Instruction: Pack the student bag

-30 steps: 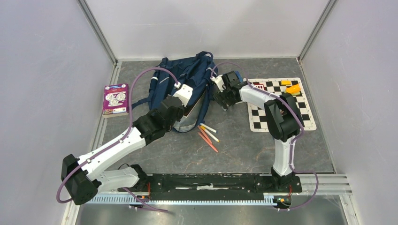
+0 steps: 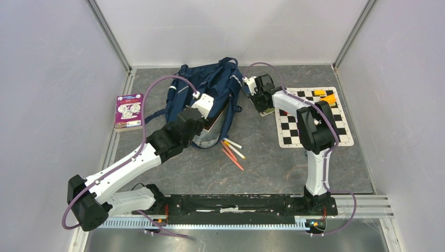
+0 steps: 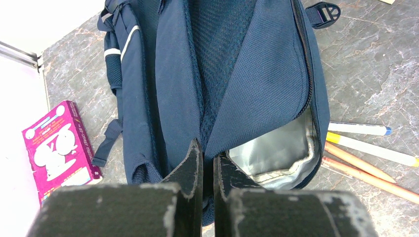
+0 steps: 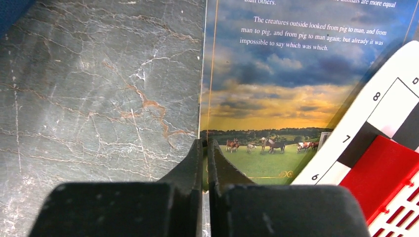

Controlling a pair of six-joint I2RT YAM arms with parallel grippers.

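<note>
The dark blue bag [image 2: 207, 73] lies at the back, its mouth sagging open toward the front. In the left wrist view my left gripper is shut on a fold of the bag's blue fabric [image 3: 267, 74], beside the grey-lined opening [image 3: 279, 148]. A book with a cloudy sky and grazing animals [image 4: 281, 84] lies flat to the right of the bag. My right gripper is shut at the book's near left corner; nothing shows between its fingertips. From above, the right arm covers much of that book.
A pink book [image 2: 129, 111] lies left of the bag. White and yellow markers [image 2: 233, 147] and orange pencils [image 2: 232, 159] lie in front of it. The checkered board [image 2: 287, 138] on the right bears a red piece [image 4: 383, 173] and yellow items [image 2: 329, 100]. The front middle floor is clear.
My right gripper has shifted away from the bag, a little to the right, after swinging slightly backward. The left arm and the bag hold almost still.
</note>
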